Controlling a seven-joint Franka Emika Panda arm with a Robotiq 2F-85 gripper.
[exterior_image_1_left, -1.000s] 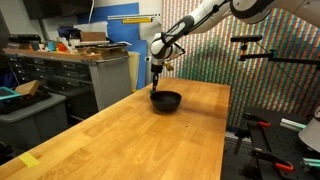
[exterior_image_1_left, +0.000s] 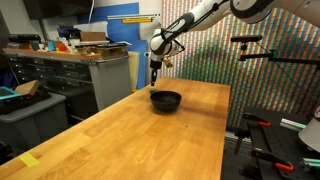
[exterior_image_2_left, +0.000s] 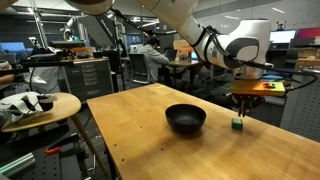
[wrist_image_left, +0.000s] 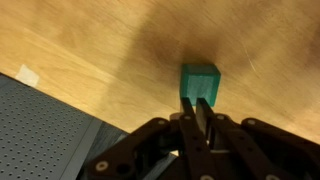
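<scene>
A small green block (wrist_image_left: 200, 82) shows in the wrist view, just beyond the tips of my gripper. The dark fingers lie close together and overlap the block's near edge, so whether they clasp it cannot be told. Exterior view 2 has the block (exterior_image_2_left: 237, 124) at the wooden table, directly under my gripper (exterior_image_2_left: 241, 111). In exterior view 1 the gripper (exterior_image_1_left: 154, 79) points down behind the bowl, too small for its fingers to be made out.
A black bowl (exterior_image_2_left: 185, 119) stands on the table (exterior_image_2_left: 140, 137), nearer the middle. A person (exterior_image_2_left: 247, 62) is in the background behind the bowl in exterior view 2. The table's front half is clear. A grey mat (wrist_image_left: 35, 130) and a pale patch (wrist_image_left: 28, 76) lie at the wrist view's left.
My gripper stands a little higher behind the bowl than about a second ago. The bowl has stayed in place.
</scene>
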